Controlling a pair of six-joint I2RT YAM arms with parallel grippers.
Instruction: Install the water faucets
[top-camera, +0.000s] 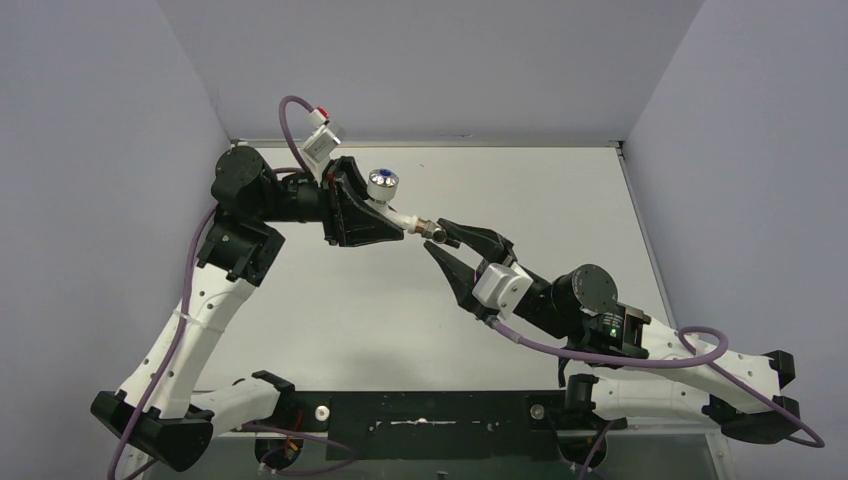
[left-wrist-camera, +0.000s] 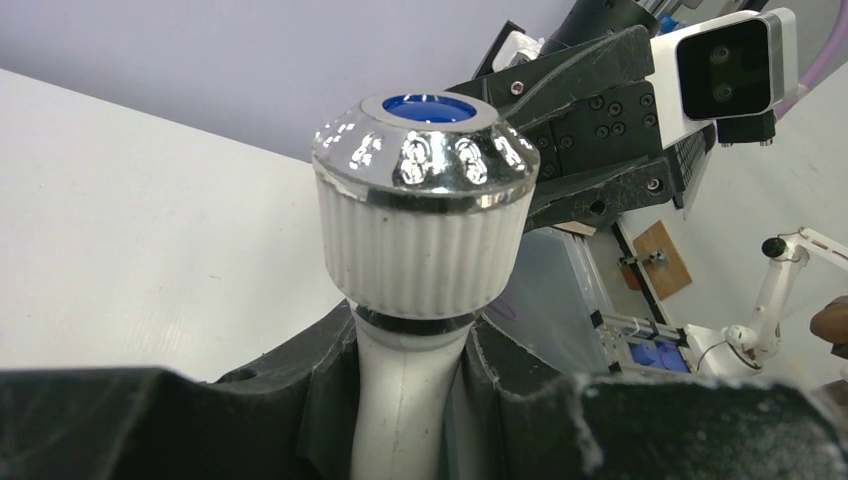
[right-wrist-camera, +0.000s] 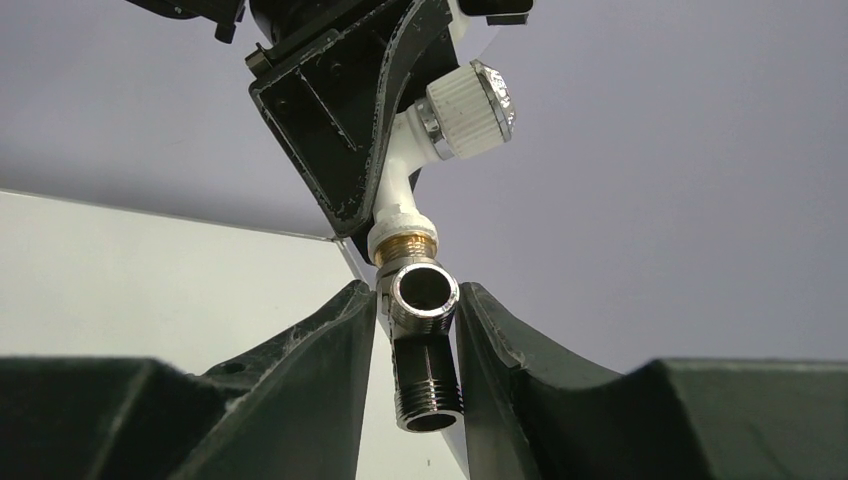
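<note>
The white faucet (top-camera: 400, 218) has a ribbed knob (left-wrist-camera: 425, 220) with a chrome cap and blue disc. My left gripper (top-camera: 392, 222) is shut on its white neck (left-wrist-camera: 400, 400), just below the knob. On the faucet's far end is a brass thread (right-wrist-camera: 406, 247), with a metal tee fitting (right-wrist-camera: 424, 290) meeting it; how deeply they are joined cannot be told. My right gripper is shut on that fitting, one finger (right-wrist-camera: 345, 335) on each side. The fitting's open threaded outlet points down between the fingers in the right wrist view. Both parts are held in the air.
Below the arms, the white table (top-camera: 330, 330) is bare. Grey walls (top-camera: 750, 150) enclose both sides and the back. Purple cables (top-camera: 600, 357) loop along both arms. A dark panel (top-camera: 440, 425) runs along the front between the arm bases.
</note>
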